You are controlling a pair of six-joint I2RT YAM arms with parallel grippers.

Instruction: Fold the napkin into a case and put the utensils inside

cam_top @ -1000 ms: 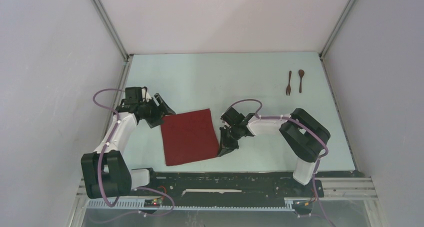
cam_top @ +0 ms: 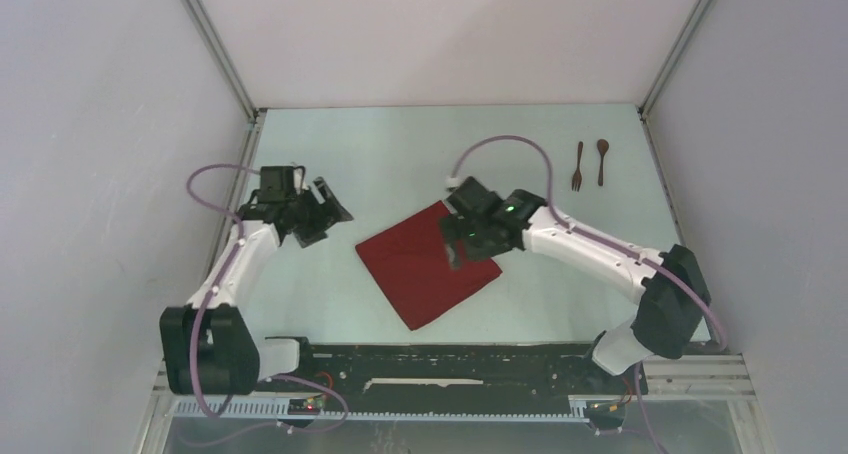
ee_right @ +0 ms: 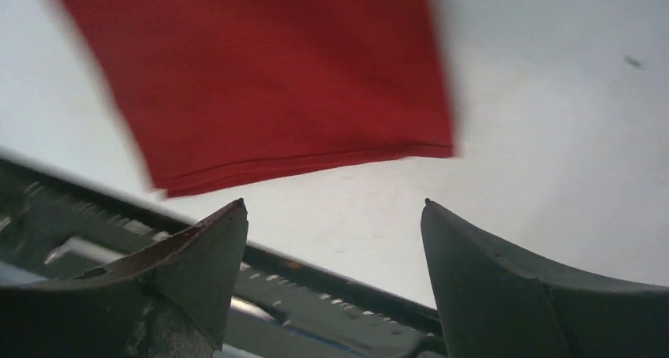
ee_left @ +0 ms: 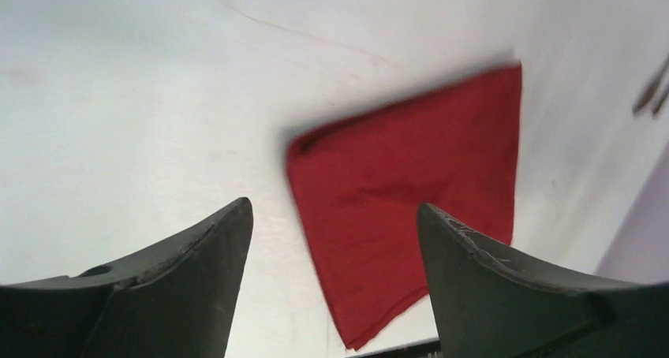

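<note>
The dark red napkin (cam_top: 420,284) lies flat and askew near the table's front middle, partly hidden in the top view by my right gripper (cam_top: 460,239), which is raised over its right side, blurred. In the right wrist view the fingers are apart with the napkin (ee_right: 276,90) beyond them, none of it held. My left gripper (cam_top: 320,209) hovers left of the napkin, fingers apart and empty; its wrist view shows the napkin (ee_left: 402,184) ahead. A wooden fork (cam_top: 578,169) and spoon (cam_top: 602,152) lie at the back right.
The pale table (cam_top: 400,144) is clear behind the napkin and at the left. Walls stand at both sides and behind. A dark rail strip runs along the front edge.
The napkin has turned and shifted rightward. My right gripper has let go of its corner and risen over it. My left gripper has moved slightly.
</note>
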